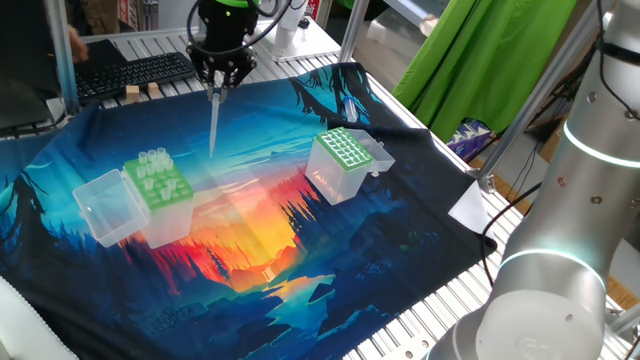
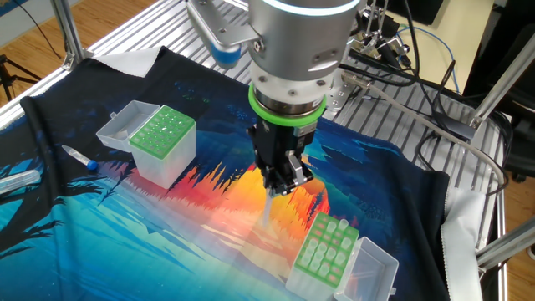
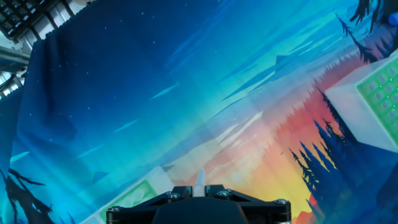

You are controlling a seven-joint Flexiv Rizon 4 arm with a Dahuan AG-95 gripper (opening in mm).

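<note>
My gripper (image 1: 217, 88) is shut on a long, clear pipette tip (image 1: 214, 125), which hangs point down over the cloth. The same tip (image 3: 200, 182) sticks out between the black fingers in the wrist view. Left in exterior view 1 stands an open box with a green rack (image 1: 172, 190) and several clear tips upright in it. A second open box (image 1: 338, 180) stands to the right; its green top shows rows of holes, and no tips rise above it. The held tip is apart from both boxes, hanging between them toward the keyboard side in that view.
A printed cloth (image 1: 270, 310) covers the table, with folds at its edges. A blue-capped pen or tube (image 2: 81, 159) lies beyond the hole-topped box. Clear hinged lids (image 1: 108, 208) stick out beside the boxes. The cloth between the boxes is bare.
</note>
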